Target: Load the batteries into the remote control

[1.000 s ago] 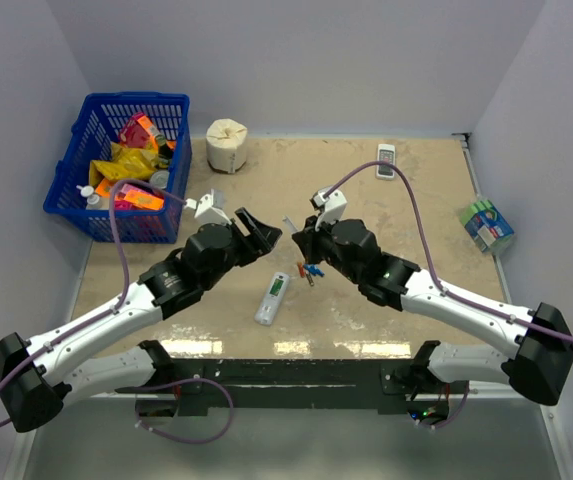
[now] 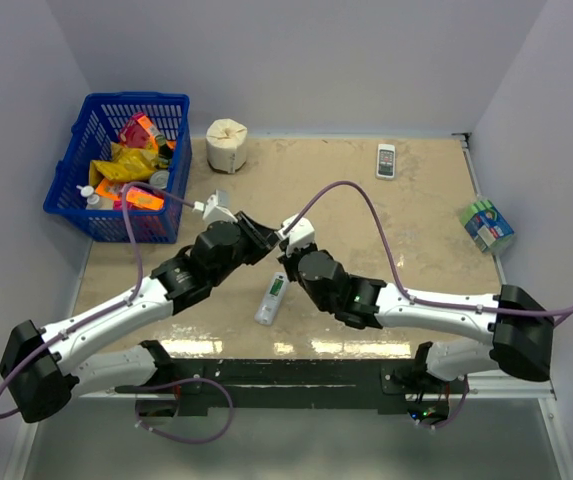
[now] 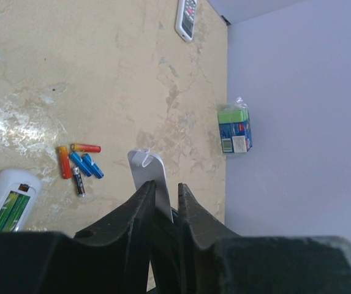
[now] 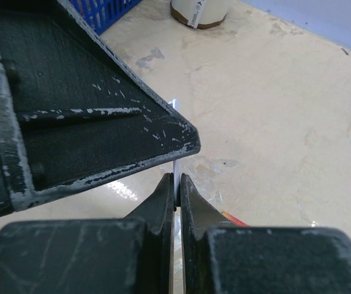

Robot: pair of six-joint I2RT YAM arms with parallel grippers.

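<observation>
The remote (image 2: 272, 298) lies on the table with its green battery bay showing; in the left wrist view it is open (image 3: 7, 202). Several loose batteries (image 3: 82, 164) lie to its right. A thin pale battery cover (image 3: 147, 171) is raised between my grippers. My left gripper is around its lower part; whether it has closed on it is unclear. My right gripper is shut on the cover, seen edge-on, with the left gripper's dark finger just beside it.
A blue basket of goods (image 2: 116, 220) stands at back left, beside a white roll (image 2: 226, 145). A second remote (image 2: 386, 160) and a boxed pack (image 2: 486, 226) lie at the right. The right half of the table is mostly clear.
My right gripper has moved left with the cover to meet my left gripper, which has moved slightly toward it.
</observation>
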